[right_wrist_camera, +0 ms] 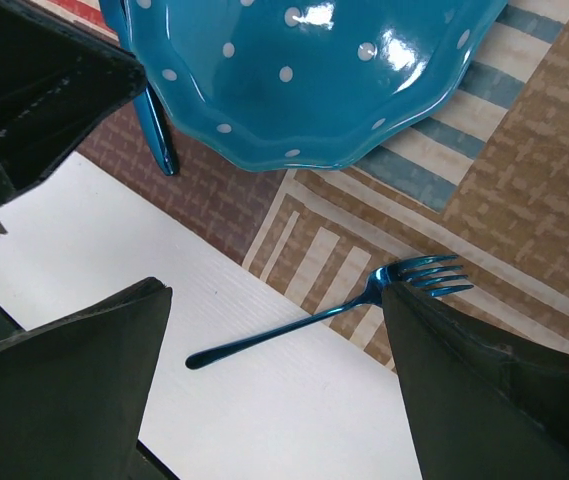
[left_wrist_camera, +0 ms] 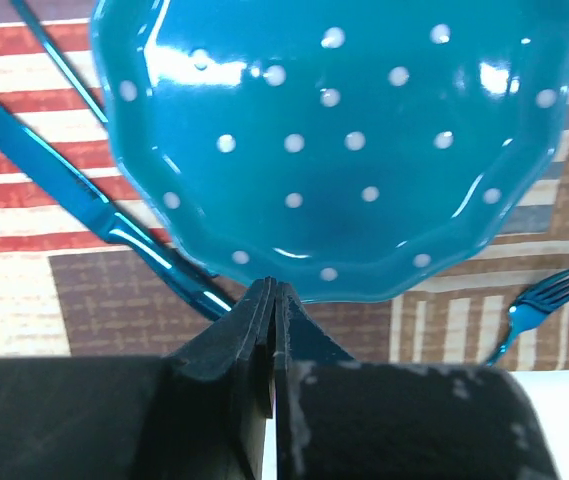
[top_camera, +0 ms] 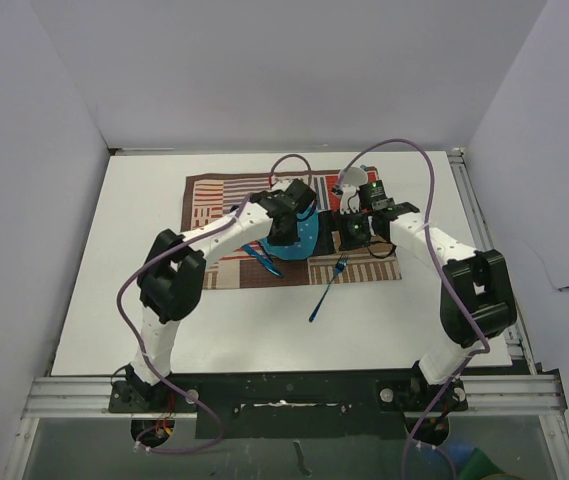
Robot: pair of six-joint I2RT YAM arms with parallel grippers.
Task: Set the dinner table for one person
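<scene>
A blue plate with white dots lies on the patterned placemat. Left of it rests a blue knife, aslant, its handle close to the plate's rim. Another thin blue utensil shows partly beside the rim. My left gripper is shut over the plate's near edge, nothing visible between its tips. Over the blue fork my right gripper stands open, one fingertip overlapping the fork's head in view. The fork's tines lie on the placemat, its handle on the white table.
A pale cup stands behind the right gripper, partly hidden. The left arm's dark gripper body comes close to the right one. The white table is bare in front, but for the fork's handle, and at the left.
</scene>
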